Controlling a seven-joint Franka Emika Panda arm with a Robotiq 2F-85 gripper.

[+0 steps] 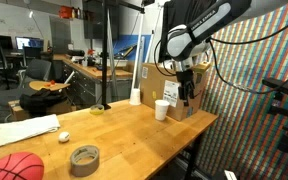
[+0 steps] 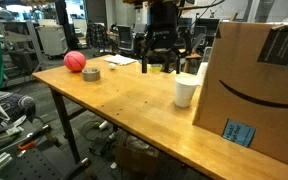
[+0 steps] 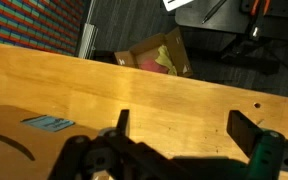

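Note:
My gripper is open over the wooden table, with nothing between its fingers, which stand wide apart in the wrist view. From the second exterior view, the gripper hangs above the tabletop, near a white cup-like container. That container stands upright in front of a large cardboard box. At the table's other end lie a red ball and a roll of grey tape. Neither the container nor the ball or tape shows in the wrist view.
A small white ball and a white cloth or paper lie toward the left in the first exterior view. Beyond the table edge, an open carton sits on the floor. The table's middle is clear.

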